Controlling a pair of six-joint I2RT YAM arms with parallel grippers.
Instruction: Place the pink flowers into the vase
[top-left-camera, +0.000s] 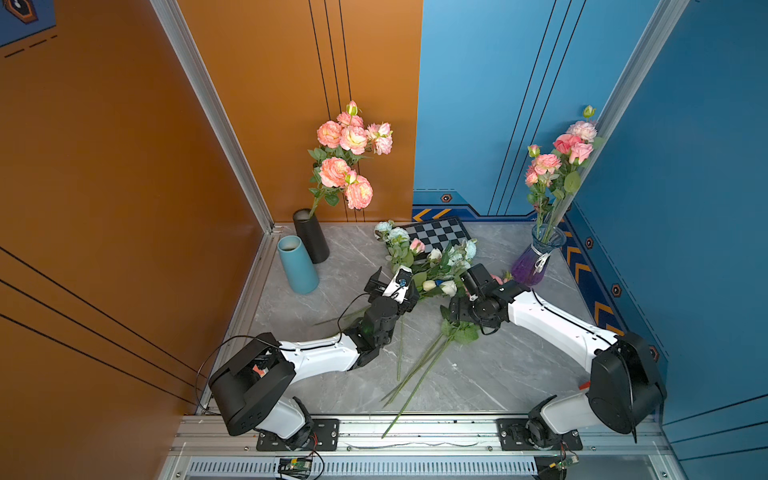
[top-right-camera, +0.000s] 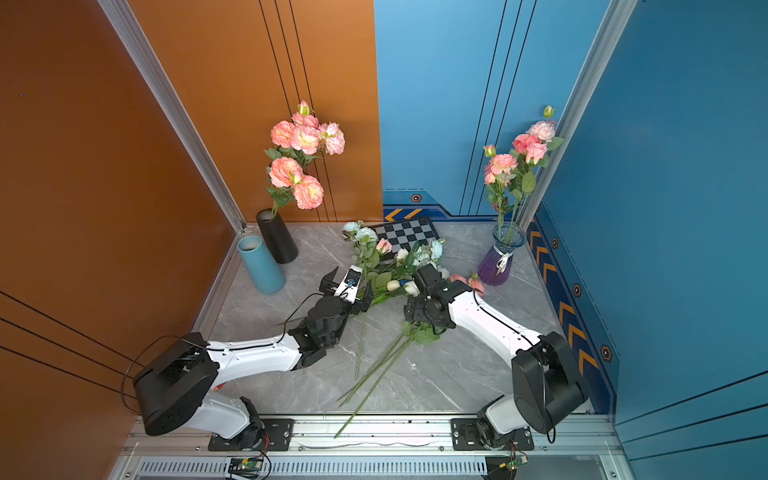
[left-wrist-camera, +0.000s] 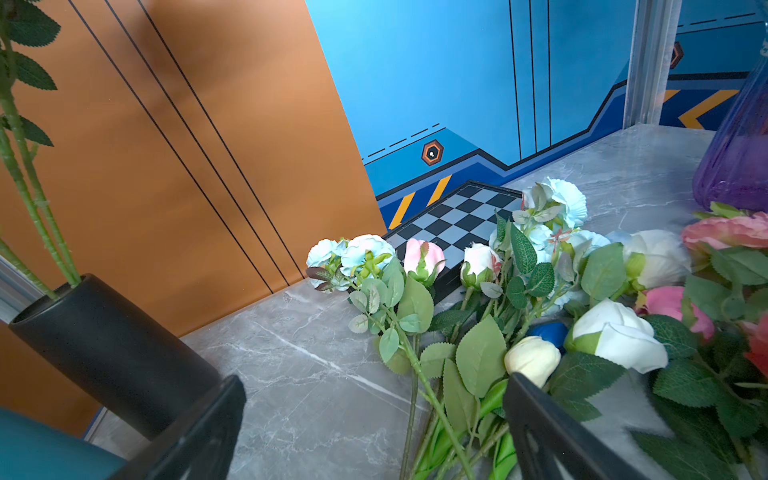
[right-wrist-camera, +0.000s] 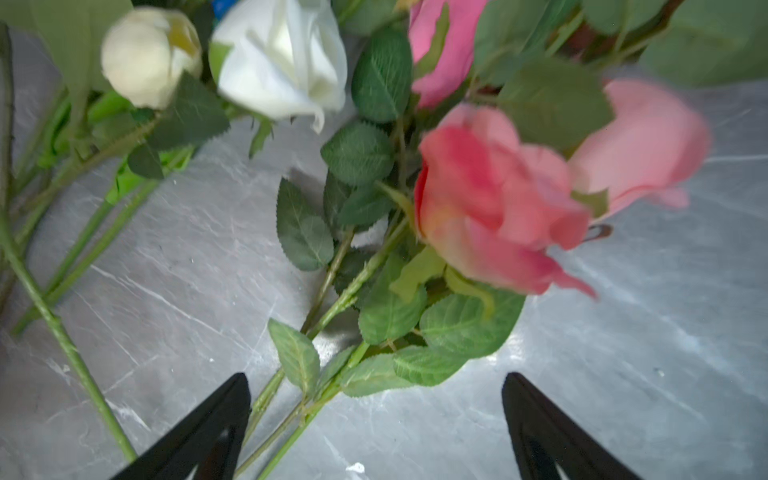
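Note:
Pink roses lie on the table beneath my right gripper, which is open, its fingertips spread either side of leafy stems in the right wrist view. My left gripper hangs open over stems left of the flower pile, near a pale pink bud. More pink flowers stand in the black vase at back left and in the purple glass vase at back right. An empty-looking teal vase stands in front of the black one.
White and pale blue flowers lie across the middle, beside a checkerboard. The front left and right of the marble table are mostly clear, with long stems in the middle.

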